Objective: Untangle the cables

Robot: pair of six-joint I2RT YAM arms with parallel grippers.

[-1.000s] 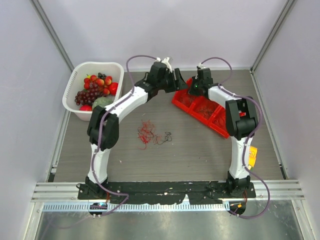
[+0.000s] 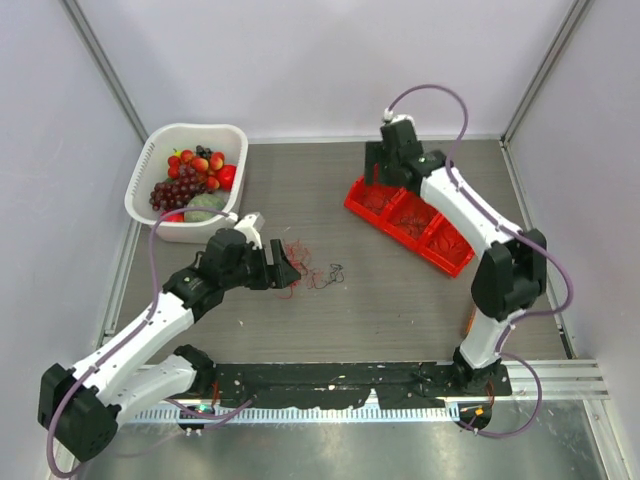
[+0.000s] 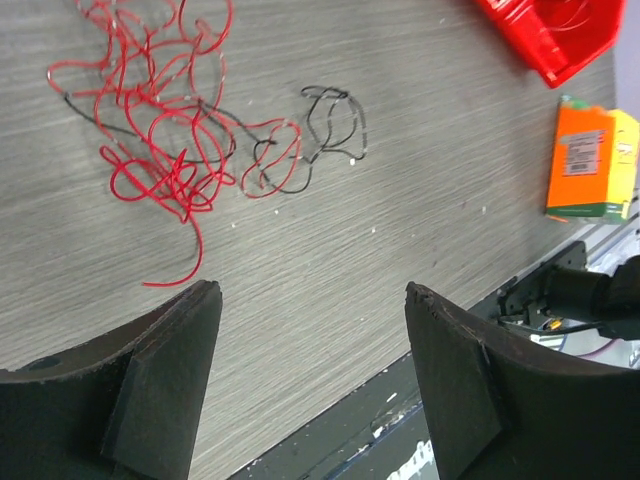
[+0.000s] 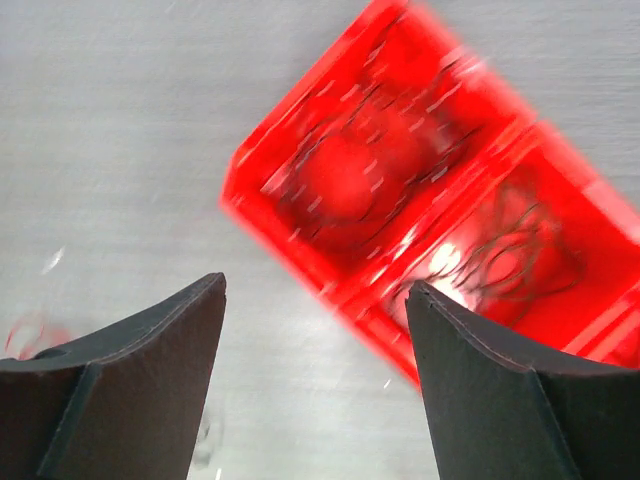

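Observation:
A tangle of red cable (image 3: pixel 150 100) lies on the table, with a black cable (image 3: pixel 335 125) running out of its right side. Over that tangle my left gripper (image 2: pixel 286 264) stands open and empty; in the left wrist view the cables are beyond its fingers (image 3: pixel 165 370). Three compartments of the red tray (image 2: pixel 410 222) hold cables. Thin black cable (image 4: pixel 370 150) lies in the far-left compartment, blurred in the right wrist view. My right gripper (image 2: pixel 372 162) is open above that end of the tray, nothing between its fingers.
A white basket (image 2: pixel 137 190) of fruit stands at the back left. An orange and yellow box (image 3: pixel 580 155) lies at the front right, mostly hidden by the right arm from above. The table between the tangle and the tray is clear.
My right gripper has gone from down at the tray to raised above it. My left gripper, open throughout, has moved from beside the tray to the red tangle.

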